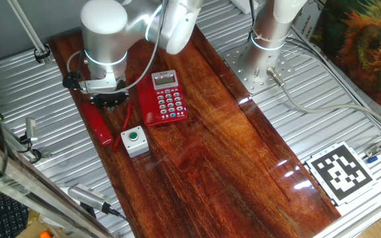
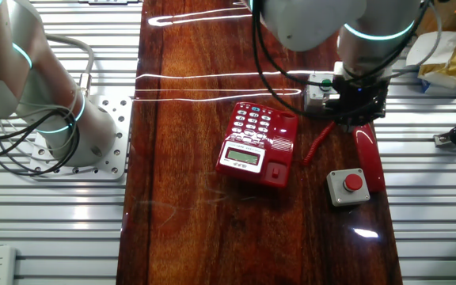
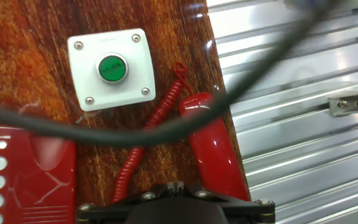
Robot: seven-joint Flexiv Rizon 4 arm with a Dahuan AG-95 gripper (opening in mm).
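My black gripper (image 1: 111,99) hangs over the table's edge strip, between the red phone base and the red handset. Only its dark body and linkage show at the bottom of the wrist view; whether its fingers are apart cannot be made out. The red telephone (image 2: 258,141) lies with its keypad and display facing up. Its handset (image 3: 215,152) is off the base, lying along the table edge, with the coiled cord (image 3: 143,140) beside it. A white box with a green button (image 3: 112,68) sits ahead of the gripper. A grey box with a red button (image 2: 348,187) shows in exterior view 2.
Most of the wooden table (image 1: 210,165) is bare. A marker board (image 1: 340,173) lies at its far corner in exterior view 1. Ribbed metal flooring surrounds the table, and a metal bracket (image 1: 90,197) stands near the edge. A blurred cable crosses the wrist view.
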